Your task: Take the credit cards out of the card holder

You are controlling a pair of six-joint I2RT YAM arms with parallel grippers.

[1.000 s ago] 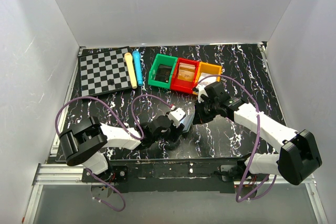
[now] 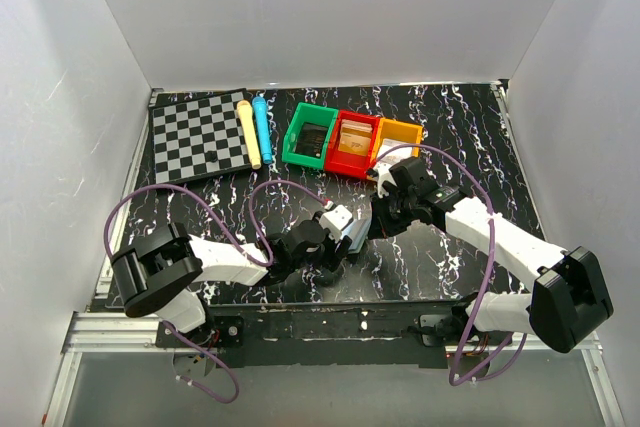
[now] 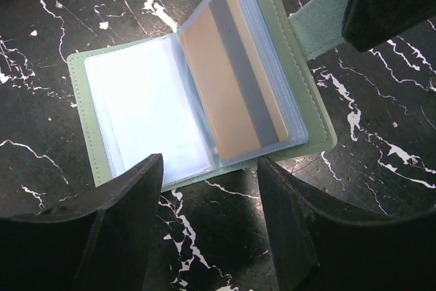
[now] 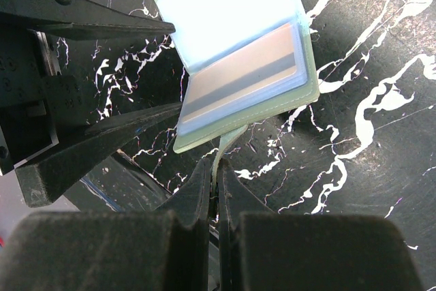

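The green card holder is spread open, with clear sleeves and a tan card with a grey stripe in the raised sleeve; in the right wrist view that card (image 4: 238, 73) faces up. My right gripper is shut on the holder's green strap. My left gripper stands open just below the holder, its fingertips at the lower edge; in the right wrist view its dark fingers (image 4: 109, 22) reach toward the holder from the left.
Behind the grippers are a green bin (image 2: 298, 147), a red bin (image 2: 340, 157) and an orange bin (image 2: 405, 132). A checkerboard (image 2: 195, 137) with yellow (image 2: 250, 137) and blue (image 2: 262, 127) sticks lies at the back left.
Both arms and the holder look almost unchanged in the top view over the last second.
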